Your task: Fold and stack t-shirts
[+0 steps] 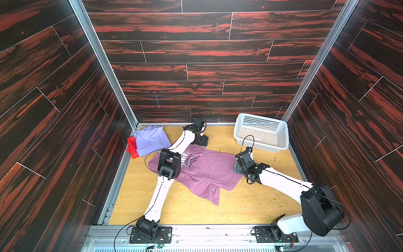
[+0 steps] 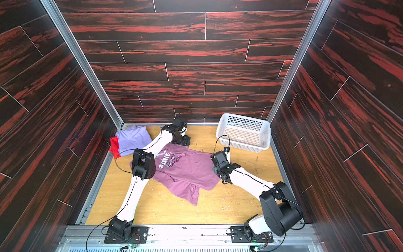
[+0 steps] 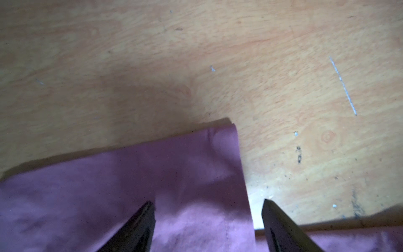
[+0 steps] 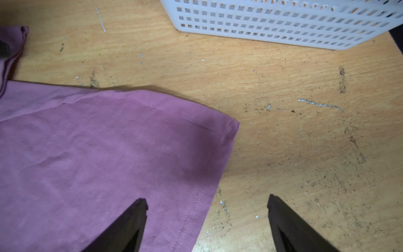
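A mauve T-shirt [image 1: 212, 168] with a white and dark print lies spread and partly folded over on the table. My left gripper is over a sleeve-like flap [image 3: 193, 168] at the shirt's back edge, fingers apart, nothing visibly between them raised. My right gripper hovers open over the shirt's right edge [image 4: 201, 176]. A lavender folded cloth [image 1: 149, 140] lies at the back left, on or beside a red cloth [image 1: 131, 147].
A white perforated basket [image 1: 260, 145] sits at the back right. The wooden table [image 1: 272, 197] is bare at the front and right. Walls enclose the sides and back.
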